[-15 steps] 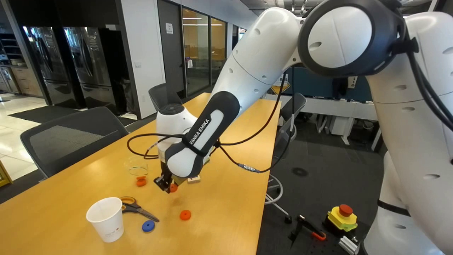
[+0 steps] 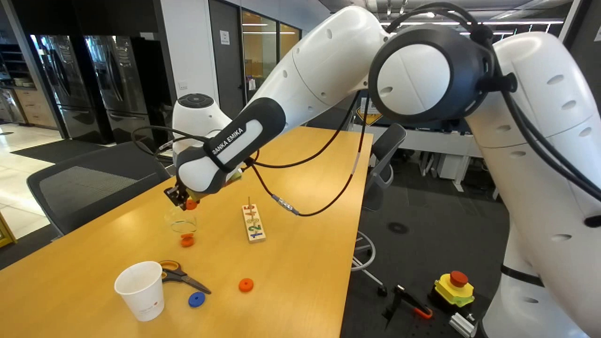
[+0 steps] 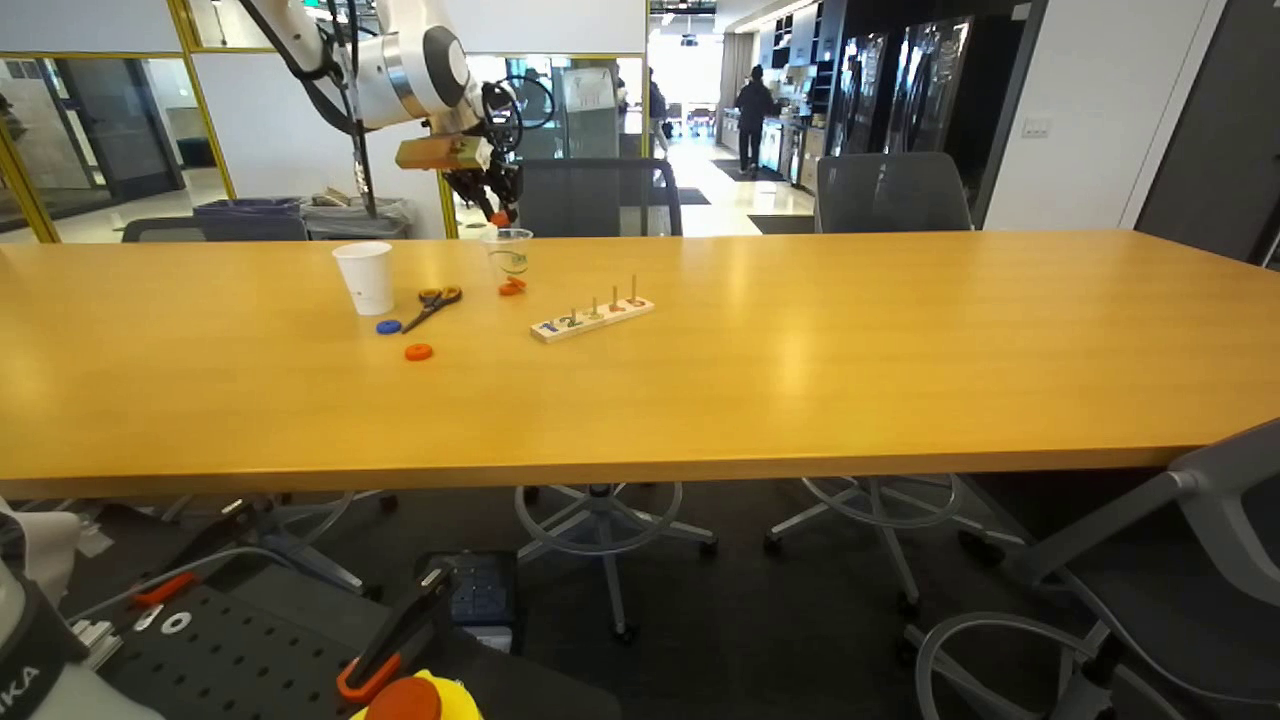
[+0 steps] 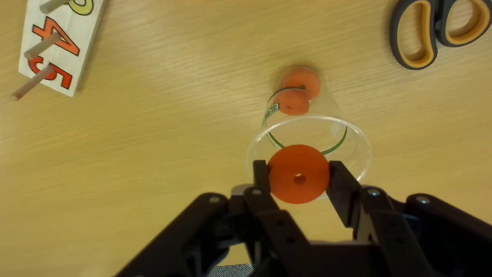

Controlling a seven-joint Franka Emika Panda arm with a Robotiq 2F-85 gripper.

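Gripped edge to edge, an orange disc (image 4: 295,177) with a small centre hole sits between the fingertips of my gripper, which is shut on it. In the wrist view the disc overlaps the near part of the rim of a clear plastic cup (image 4: 309,118). Exterior view 2 shows the held disc (image 3: 499,220) just above the mouth of that upright cup (image 3: 510,256). Inside the cup, at its bottom, lie two orange discs (image 4: 302,82). Another orange disc (image 2: 245,285) and a blue disc (image 2: 196,299) rest on the table.
A numbered wooden peg board (image 2: 253,223) stands to one side of the clear cup. Scissors (image 2: 179,274) lie beside a white paper cup (image 2: 141,290). Beyond the peg board, the table (image 3: 900,348) is wide and bare.
My gripper has moved with its orange disc from over the table near the peg board, up and across to above the clear cup. The objects on the table have stayed put.
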